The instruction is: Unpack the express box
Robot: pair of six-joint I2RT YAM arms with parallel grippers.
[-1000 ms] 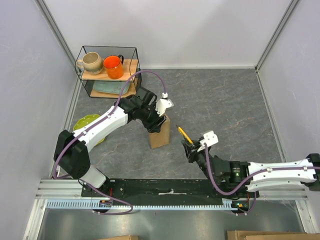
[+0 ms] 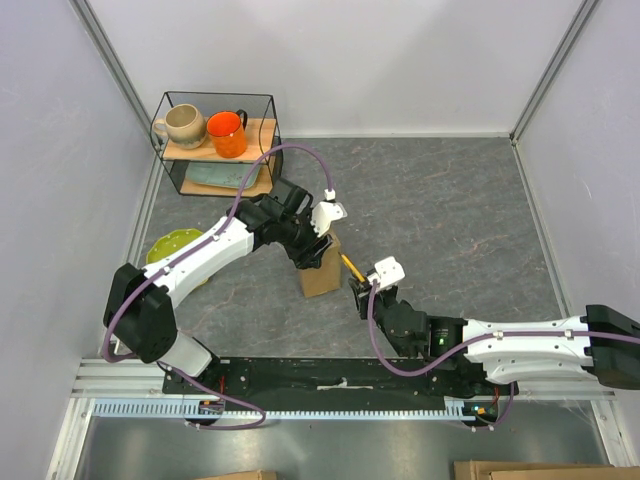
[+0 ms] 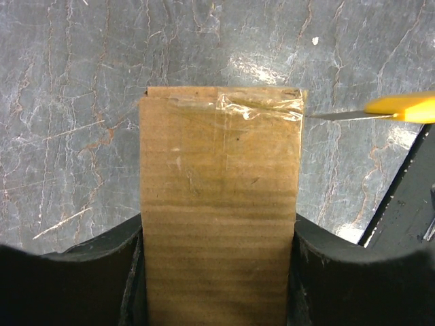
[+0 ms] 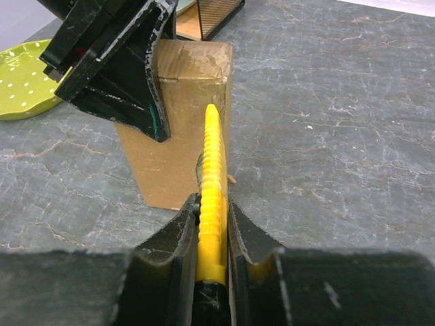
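Note:
A brown cardboard box (image 2: 320, 278) stands upright on the grey table, and my left gripper (image 2: 318, 254) is shut on it, one finger along each side. Clear tape (image 3: 262, 107) runs over its top end in the left wrist view. My right gripper is shut on a yellow utility knife (image 4: 213, 183). In the left wrist view the knife's thin blade (image 3: 343, 115) points left, its tip at or very near the taped top corner of the box. Whether the tip touches the tape I cannot tell. The box's contents are hidden.
A green dotted plate (image 2: 172, 243) lies left of the box, partly behind my left arm. At the back left stands a wire rack (image 2: 222, 165) with a beige mug (image 2: 184, 126) and an orange mug (image 2: 227, 133). The table's right half is mostly clear.
My right gripper has moved left with the yellow knife, bringing it close to the box. The left gripper and the box have stayed almost where they were.

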